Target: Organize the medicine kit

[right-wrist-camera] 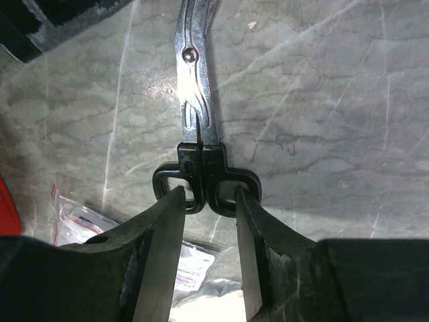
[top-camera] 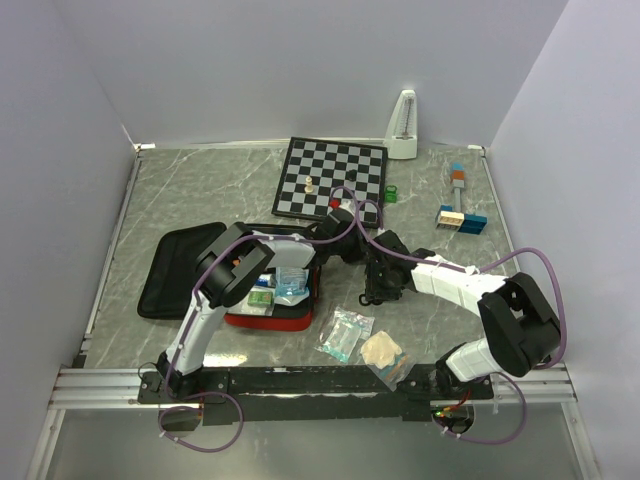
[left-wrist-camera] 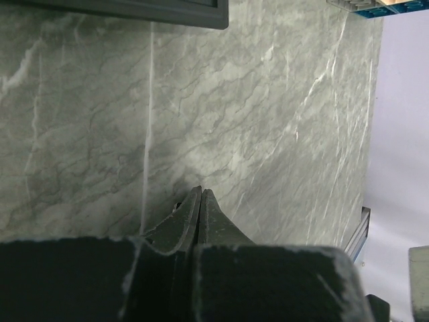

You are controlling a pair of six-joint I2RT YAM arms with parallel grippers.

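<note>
Bandage scissors with black handles [right-wrist-camera: 213,157] lie flat on the marble table in the right wrist view, their metal blades pointing away. Over the handle loops stands my right gripper, its fingers apart on either side of the handles. My left gripper is shut, with nothing showing between its fingertips. Beneath the left arm lies the open red and black kit [top-camera: 272,322], filled with several packets, among them a green one [top-camera: 260,298] and a blue-white one [top-camera: 291,284]. A clear packet [top-camera: 346,334] and a bag with cream-coloured cloth [top-camera: 381,350] rest at the front.
A chessboard [top-camera: 330,178] lies behind both arms, with a white metronome [top-camera: 402,125] and a green item [top-camera: 391,193] beside it. Blue and wooden blocks [top-camera: 460,218] stand at the back right. Right of the right gripper, the table is bare.
</note>
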